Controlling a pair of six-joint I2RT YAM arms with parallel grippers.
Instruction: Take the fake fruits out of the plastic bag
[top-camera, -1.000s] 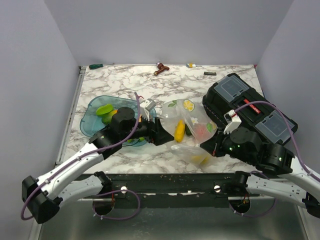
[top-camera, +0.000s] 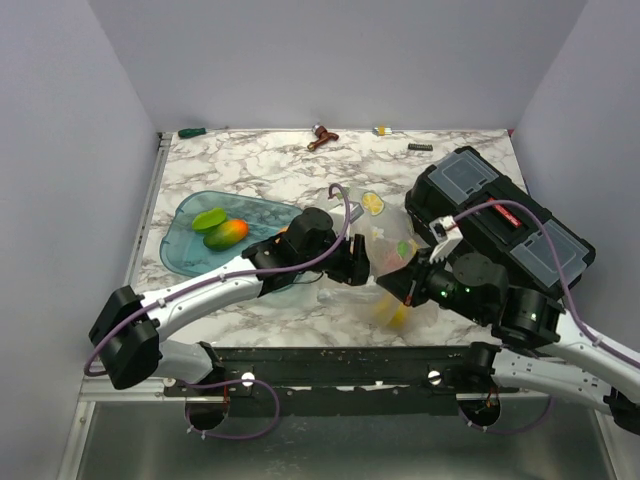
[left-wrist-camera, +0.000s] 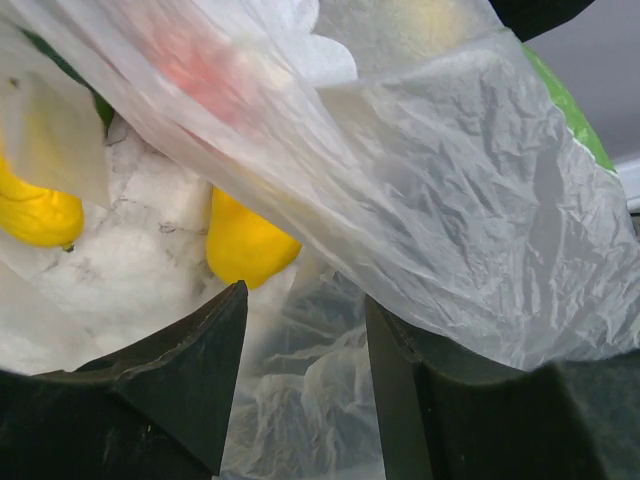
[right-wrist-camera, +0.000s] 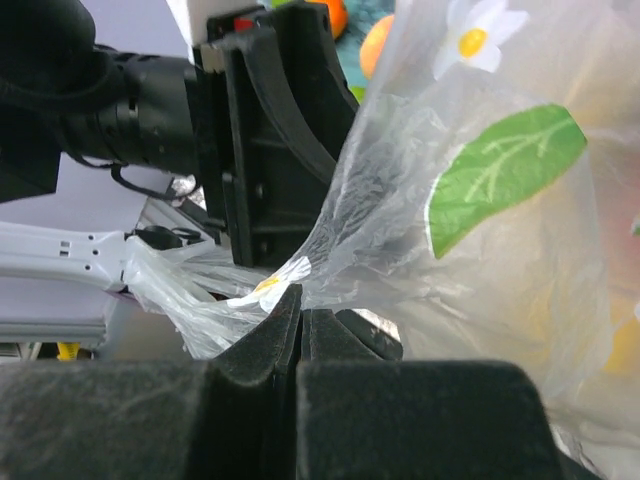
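The clear printed plastic bag lies mid-table, between my two grippers. Inside the bag's opening, the left wrist view shows a yellow fruit beyond the fingertips and another yellow fruit to the left. My left gripper is at the bag, its fingers apart with clear film showing between them; whether anything is pinched cannot be seen. My right gripper is shut on the bag's thin edge, which stretches from its tips. From above, yellow shows through the bag's front part.
A teal bin at left holds a green fruit, a mango and others partly behind my left arm. A black toolbox stands close at right. Small tools, such as a screwdriver, line the back edge, including the back middle.
My left gripper has moved right from the bin's edge to the bag, now covering the yellow fruit seen there earlier. My right gripper has shifted left, and the bag's edge has moved with it.
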